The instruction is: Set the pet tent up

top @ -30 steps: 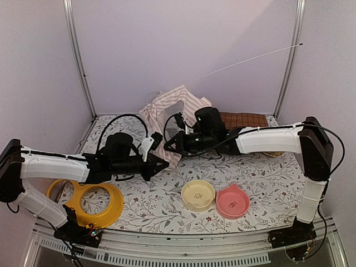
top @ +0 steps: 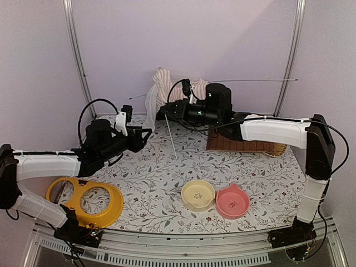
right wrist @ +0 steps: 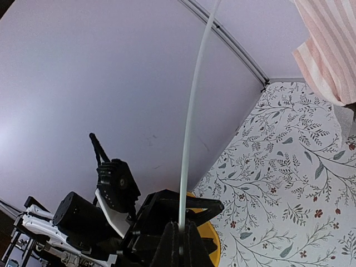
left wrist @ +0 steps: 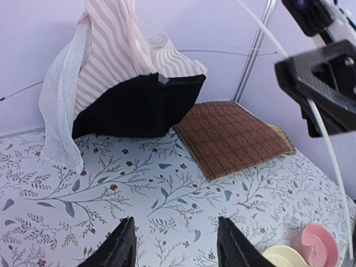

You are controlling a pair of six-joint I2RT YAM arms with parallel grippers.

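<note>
The pet tent's striped pink-white fabric (top: 164, 80), with black and sheer white parts, is raised at the back centre, thin poles reaching out sideways. A white pole (right wrist: 189, 122) runs into my right gripper, which is shut on it; in the top view it hangs down from that gripper. My left gripper is open and empty, left of the tent and facing it. In the left wrist view the tent fabric (left wrist: 111, 55) is ahead, above the table.
A brown mat (left wrist: 231, 136) lies at the back right. A cream bowl (top: 197, 194), a pink bowl (top: 232, 201) and a yellow ring-like object (top: 105, 214) are at the front. The middle table is clear.
My left gripper has drawn left and up, away from the fabric. My right gripper has risen toward the back with the pole, and the tent fabric has moved back with it.
</note>
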